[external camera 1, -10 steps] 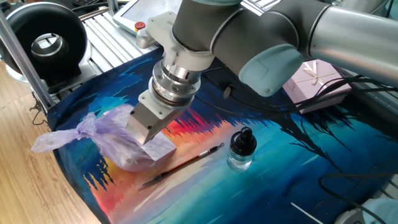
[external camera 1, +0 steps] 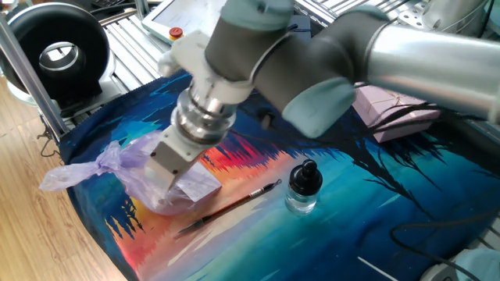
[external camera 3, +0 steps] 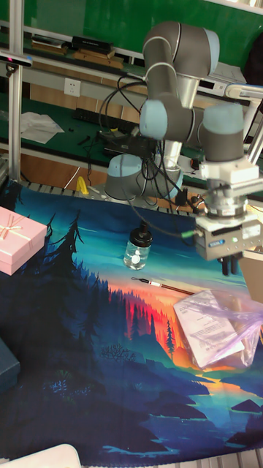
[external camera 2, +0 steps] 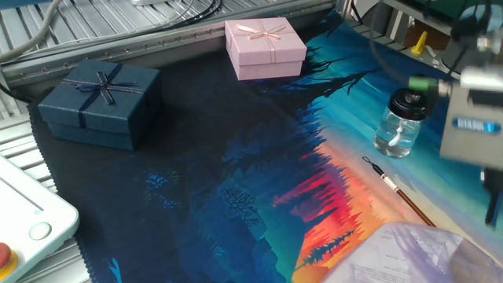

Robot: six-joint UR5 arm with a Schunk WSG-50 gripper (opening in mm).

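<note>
In exterior view 3 my gripper point(external camera 3: 229, 267) hangs at the right, its dark fingers pointing down and close together. Whether they are fully shut is too small to tell, and nothing clearly shows between them. A knotted translucent purple bag point(external camera 1: 148, 183) with a white printed box or card in it lies on the cloth; exterior view 1 has the gripper body overlapping it. Beside the bag lies a thin brown brush point(external camera 2: 402, 195). A clear bottle with a black cap point(external camera 3: 138, 248) stands upright near the brush, apart from the gripper.
A pink gift box point(external camera 2: 267, 51) and a dark blue gift box point(external camera 2: 102, 102) sit on the patterned cloth point(external camera 2: 204, 189), with bare cloth between them and the bag. Black cables point(external camera 1: 391, 117) hang by the arm. A tablet with a red button point(external camera 1: 176, 33) is at the table edge.
In exterior view 1 the arm and gripper have shifted left, further over the bag, and look blurred. Bag, brush and bottle have stayed put.
</note>
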